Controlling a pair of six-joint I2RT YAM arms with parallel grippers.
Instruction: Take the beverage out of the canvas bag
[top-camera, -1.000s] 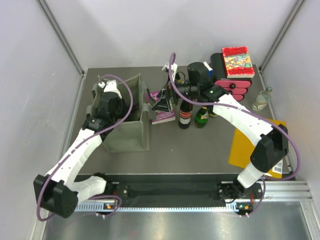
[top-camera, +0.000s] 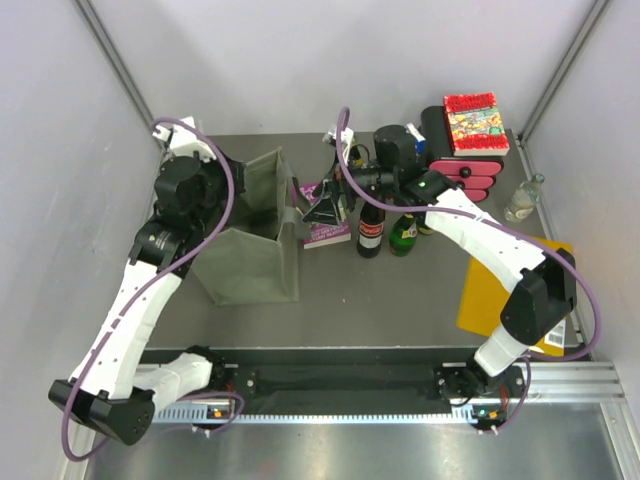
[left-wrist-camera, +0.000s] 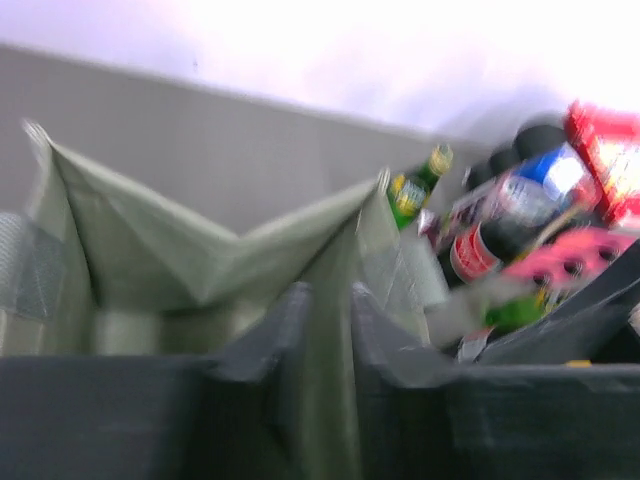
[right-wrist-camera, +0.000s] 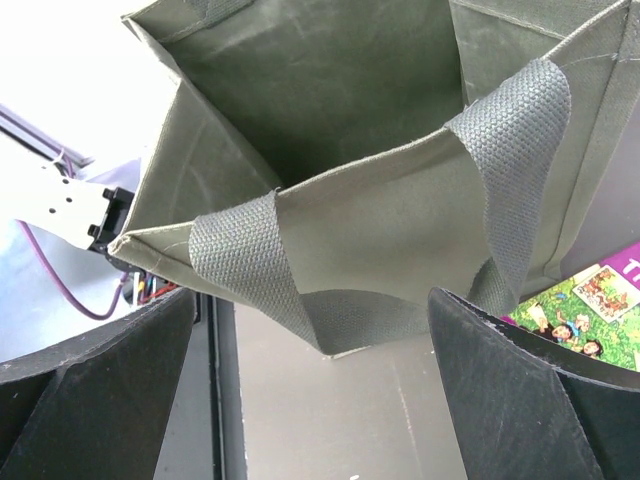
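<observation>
The olive canvas bag (top-camera: 247, 272) stands open on the left half of the counter; its interior (right-wrist-camera: 330, 80) shows only fabric where visible. My left gripper hangs over the bag's left part, its blurred fingers apart in the wrist view with nothing seen between them. My right gripper is open just right of the bag, facing its rim and grey strap (right-wrist-camera: 510, 150), with nothing between the fingers.
Dark bottle (top-camera: 370, 235), green bottle (top-camera: 403, 238) and clear bottle (top-camera: 520, 200) stand to the right. A purple book (top-camera: 327, 236) lies beside the bag, a black-pink box (top-camera: 470, 176) at back right, a yellow folder (top-camera: 480, 300) at front right.
My left arm has risen out of the bag and moved back toward the upper left, over the bag's left side. The right arm and the bottles on the counter are unmoved.
</observation>
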